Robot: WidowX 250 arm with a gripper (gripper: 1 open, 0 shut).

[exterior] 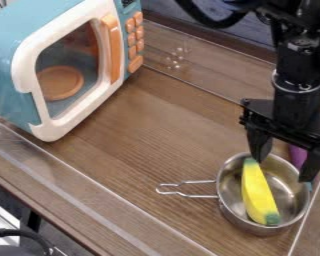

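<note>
My black gripper [280,170] hangs open over a steel pot [238,215] at the lower right, its fingertips down at the pot's upper rim and opening. A yellow banana with green tips [260,198] lies in the pot between and below the fingers. The pot's wire handle points left. A purple object [298,155] is partly hidden behind the gripper.
A toy microwave [29,90] in blue and white, with a round orange plate inside, stands at the upper left. The wooden table [149,160] is clear in the middle. Dark cables and the table's edge are at the bottom left.
</note>
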